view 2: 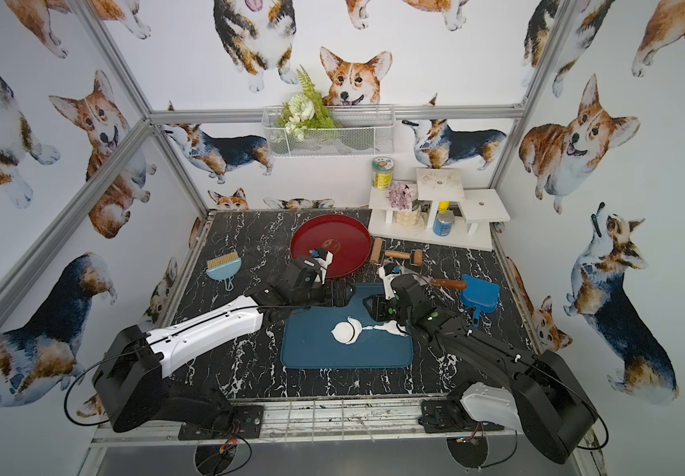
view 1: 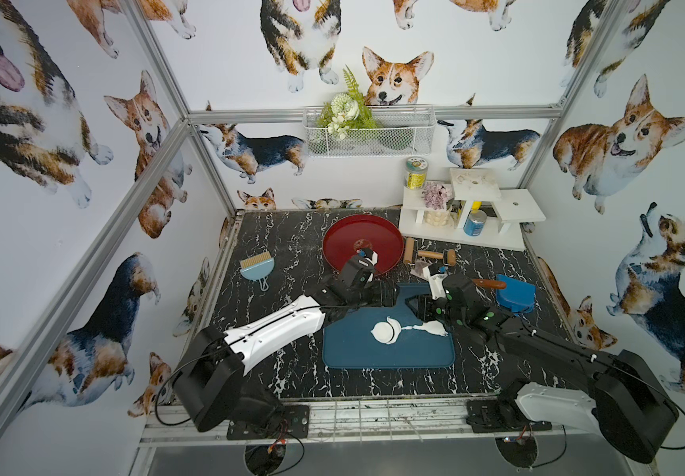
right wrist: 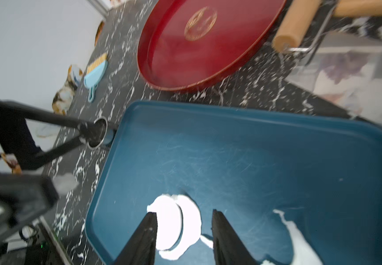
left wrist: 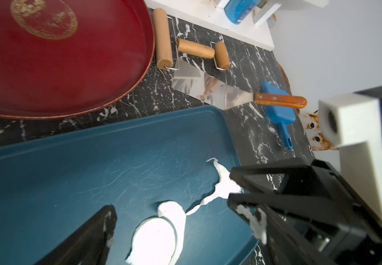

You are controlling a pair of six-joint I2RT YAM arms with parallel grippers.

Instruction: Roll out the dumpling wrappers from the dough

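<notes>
On the blue tray (view 1: 342, 355) lies white dough: a rounded lump (view 1: 386, 331) with a strip curled along its side. A thin strand runs from it to a smaller stretched piece (left wrist: 226, 187) at the tray's right. My left gripper (view 1: 390, 296) hangs over the tray's back part, its fingers wide apart and empty; white dough residue clings to its fingers (left wrist: 109, 220). Close to its right, my right gripper is also above the tray, its fingers parted more narrowly with nothing held. Both grippers are apart from the dough.
Behind the tray stand a red round plate (view 1: 334, 238), a wooden roller (left wrist: 162, 39) and a scraper (left wrist: 230, 95) with a wooden handle. A blue dustpan (view 1: 517, 293) lies right, a light-blue brush (view 1: 257, 268) left. The two grippers are close together. The tray's back left is bare.
</notes>
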